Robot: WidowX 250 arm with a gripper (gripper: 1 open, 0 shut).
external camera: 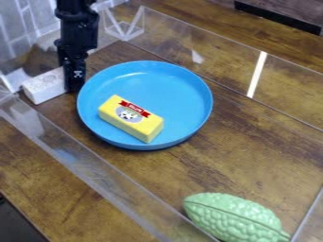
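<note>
My black gripper (74,62) reaches down at the upper left, its lower end beside a white block (43,86) that lies left of the blue plate (177,90). It looks shut on that block's right end, though the fingertips are dark and small. A yellow box with a red label (131,116) lies on the plate.
A green, bumpy vegetable (233,216) lies at the bottom right. Clear walls edge the wooden surface (240,132) along the left and right. The wood to the right of the plate is bare.
</note>
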